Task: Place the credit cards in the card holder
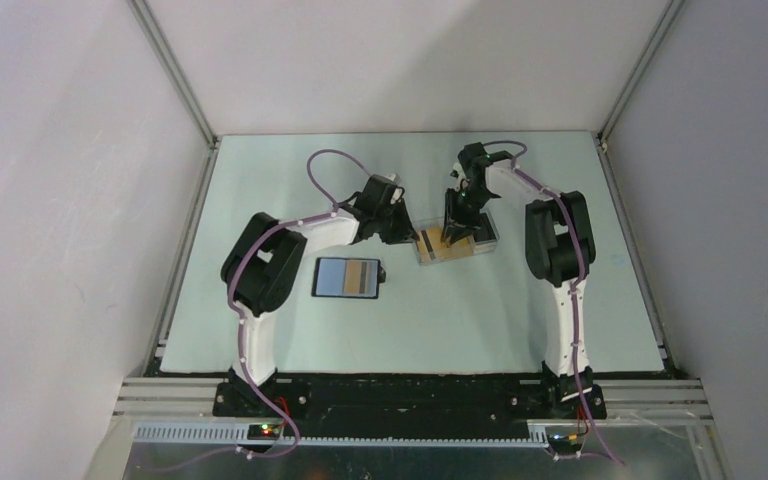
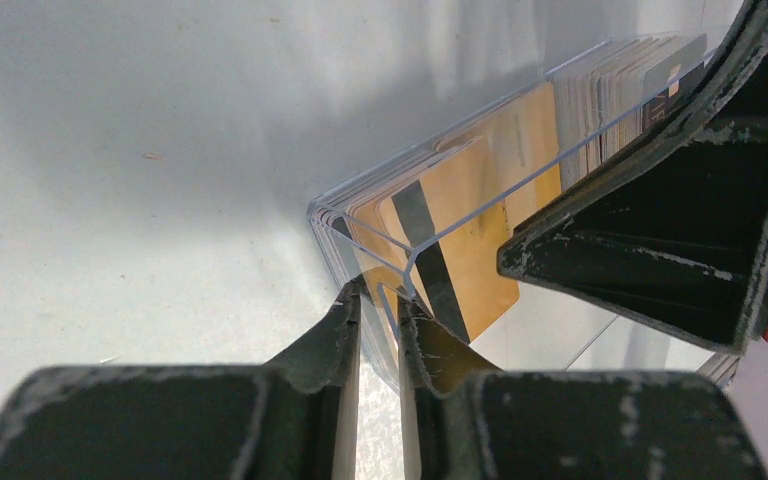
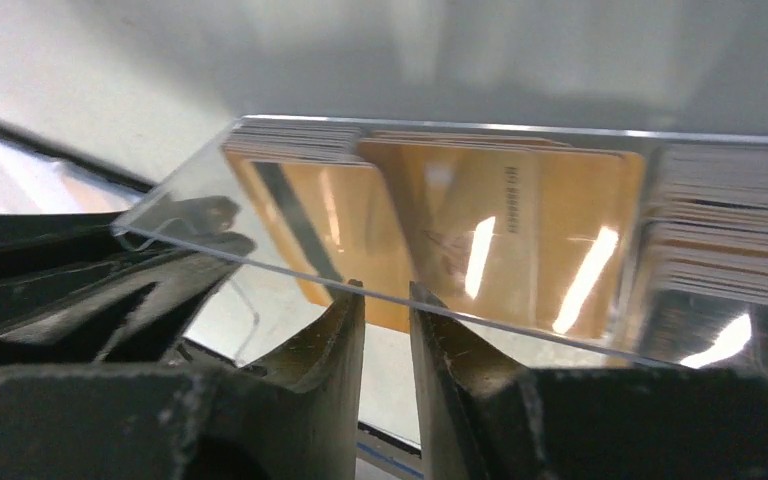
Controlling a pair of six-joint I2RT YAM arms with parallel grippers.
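The clear card holder (image 1: 426,257) lies on the table with rows of cards inside. Its left part has gold cards with a dark stripe (image 2: 445,255), and more cards (image 2: 610,85) stand packed at its far end. My left gripper is shut on the holder's clear end wall near a corner. Over the gold cards (image 3: 510,230), my right gripper has its fingertips at the holder's near rim. Its fingers stand close together with a narrow gap. What lies between them I cannot tell; the rim and gold surfaces show through the gap.
Front left of the holder lies a dark-edged flat case (image 1: 348,278) with blue and tan areas. The right gripper's black finger (image 2: 660,200) is close to my left one. The table's front middle (image 1: 430,330) is clear.
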